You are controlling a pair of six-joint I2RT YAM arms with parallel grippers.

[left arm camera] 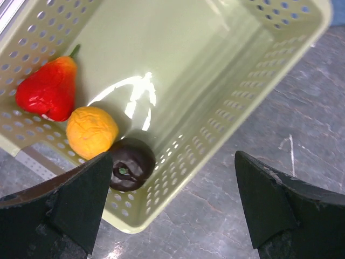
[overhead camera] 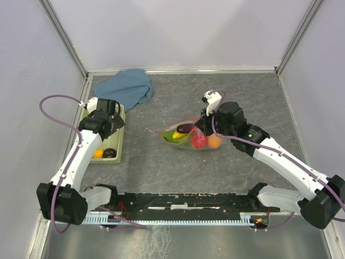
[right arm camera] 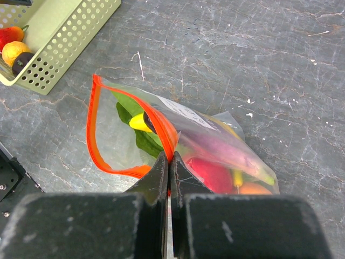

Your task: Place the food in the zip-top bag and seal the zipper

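Note:
The clear zip top bag lies on the table with its orange-edged mouth spread toward the basket. Inside it are several foods, among them a dark eggplant, a red piece and an orange one. My right gripper is shut on the orange rim at one side of the mouth. Over the pale green basket my left gripper stands open, nothing between its fingers. A red pepper, an orange-yellow fruit and a dark purple round fruit sit together at one end of the basket.
A blue cloth lies behind the basket, at the back left. Bare grey table stretches between basket and bag and in front of the bag.

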